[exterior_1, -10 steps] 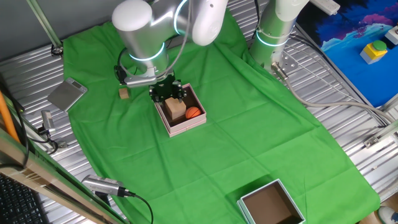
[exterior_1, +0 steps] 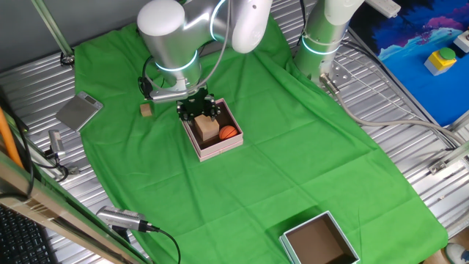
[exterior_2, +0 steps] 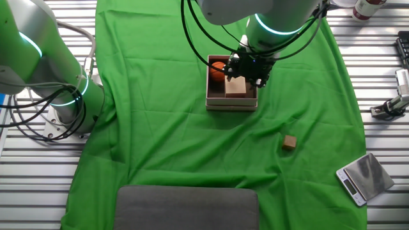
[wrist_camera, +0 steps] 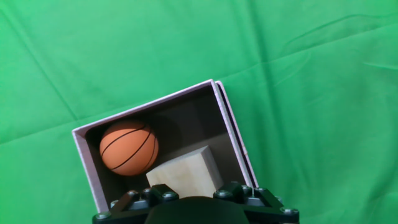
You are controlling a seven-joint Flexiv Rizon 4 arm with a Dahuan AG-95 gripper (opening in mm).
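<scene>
My gripper [exterior_1: 199, 116] is over the pink-rimmed box [exterior_1: 221, 147], its two dark fingers spread apart. Inside that box lie a large pale wooden block [exterior_1: 207, 127] and a small orange basketball [exterior_1: 229, 132]. In the wrist view the block [wrist_camera: 186, 174] reaches down behind the fingers [wrist_camera: 239, 191], so its near end is hidden. The ball [wrist_camera: 129, 148] rests in the box's left corner there, clear of the fingers. From exterior view 2, the gripper [exterior_2: 248, 76] is at the block's edge; whether they touch, I cannot tell.
A small wooden cube [exterior_1: 146, 110] sits on the green cloth [exterior_1: 293, 161] outside the box. An empty, pale-rimmed box [exterior_1: 320, 240] stands near the front edge. A scale [exterior_1: 79, 111] lies at the left; my own arm's base [exterior_1: 320, 59] is at the back. Mid-cloth is clear.
The upper arm has shifted slightly to the right in exterior view 1. The gripper stays over the box, and the block and ball have not visibly moved.
</scene>
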